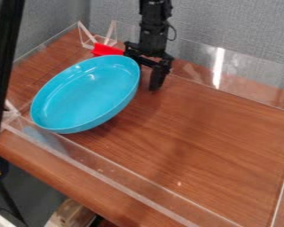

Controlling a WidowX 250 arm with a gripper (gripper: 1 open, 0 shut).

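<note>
A black robot arm hangs down at the back of the wooden table, its gripper (154, 78) low over the surface just right of a large blue oval plate (84, 94). Whether its fingers are open or shut is too small and dark to tell. A red object (106, 50) lies behind the plate, partly hidden by it, beside a white wire rack or frame at the back left.
Clear low walls border the wooden table (204, 151), along the back, left and front. The middle and right of the surface are clear. A dark post stands at the left edge of the view.
</note>
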